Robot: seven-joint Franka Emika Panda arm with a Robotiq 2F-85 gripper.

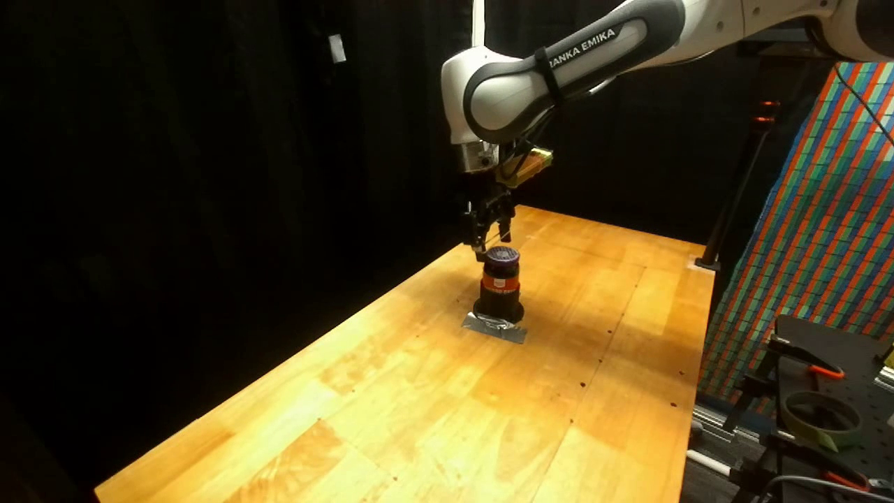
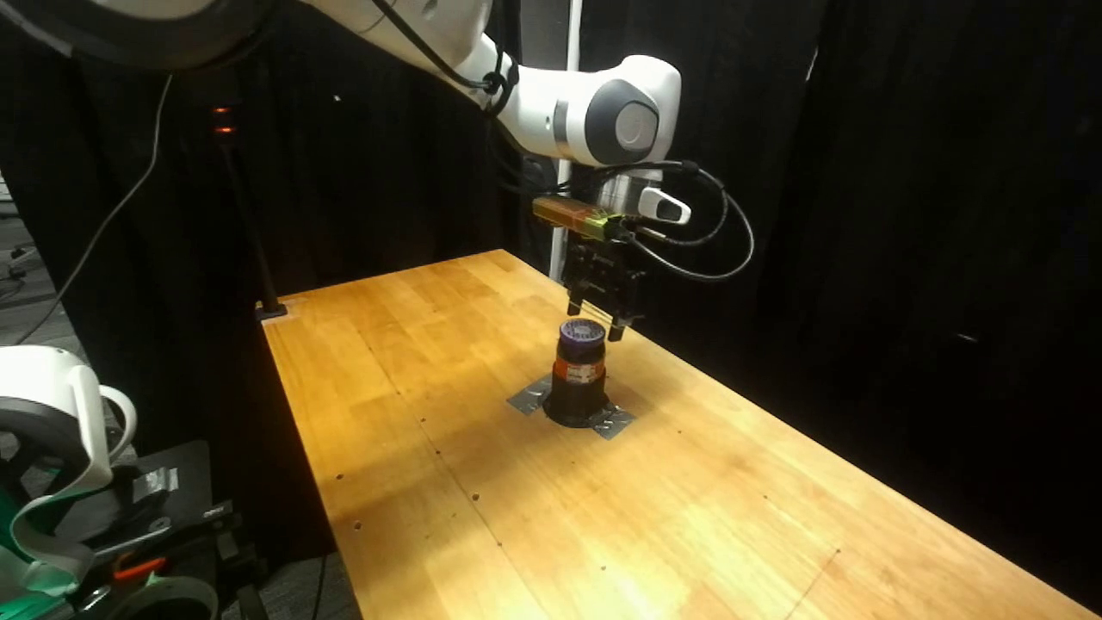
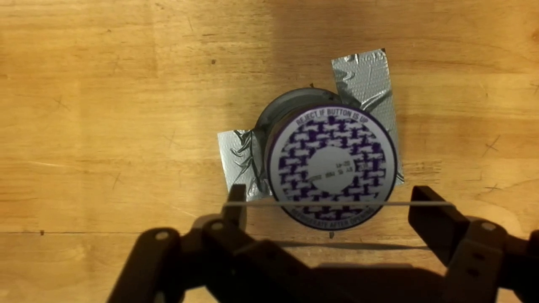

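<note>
A dark jar with a purple-and-white patterned lid (image 3: pixel 331 169) and an orange label (image 1: pixel 500 284) stands upright on the wooden table, seated in a black round holder (image 2: pixel 574 405). Silver tape (image 3: pixel 366 75) fixes the holder to the wood. My gripper (image 2: pixel 596 322) is open above the jar, with its fingertips near lid height. In the wrist view its fingers (image 3: pixel 437 217) lie wide apart on either side of the lid's lower part, and a thin band (image 3: pixel 331 203) stretches between them across the lid. Nothing is gripped.
Around the holder the table (image 1: pixel 402 394) is bare. A black post (image 2: pixel 251 238) rises at its far edge. Beside the table is a dark cart (image 1: pixel 838 352) with clamps and a tape roll (image 1: pixel 821 415). Black curtain hangs behind.
</note>
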